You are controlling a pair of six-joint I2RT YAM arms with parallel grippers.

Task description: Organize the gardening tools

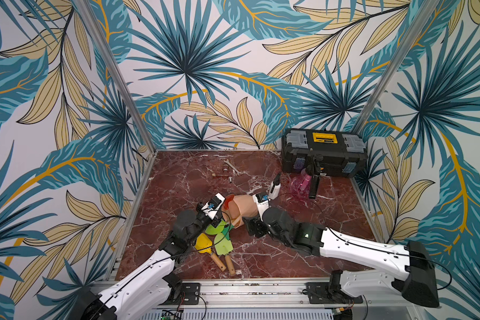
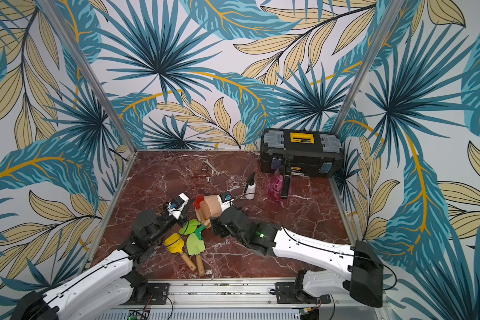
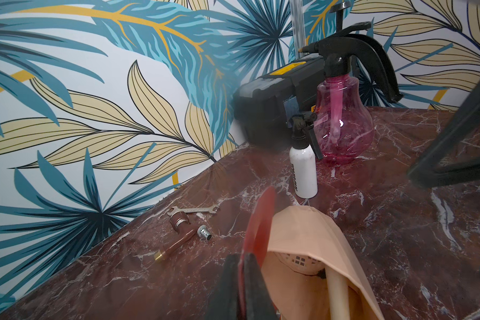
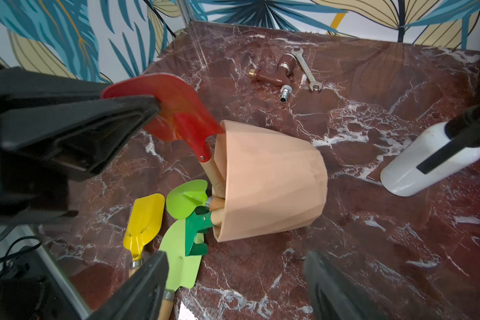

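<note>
A peach pot (image 4: 272, 181) lies tipped on its side, its mouth towards the left. My left gripper is shut on the blade of a red trowel (image 4: 178, 112), whose wooden handle runs into the mouth. The handles of a light green trowel (image 4: 187, 200) and a dark green rake (image 4: 196, 229) also sit in the mouth, heads outside. Nearer the front edge lie a yellow shovel (image 4: 145, 218) and a pale green trowel (image 4: 178, 261), both outside the pot. Beside the pot, my right gripper stands open, its fingers apart and nothing held between them.
Behind the pot stands a white spray bottle (image 3: 304, 168), with a pink sprayer (image 3: 344, 120) and black toolbox (image 1: 325, 152) farther right. A pipe fitting (image 4: 277, 77) and a wrench (image 4: 306, 69) lie at the back. The right side of the marbled table (image 1: 325, 234) is largely clear.
</note>
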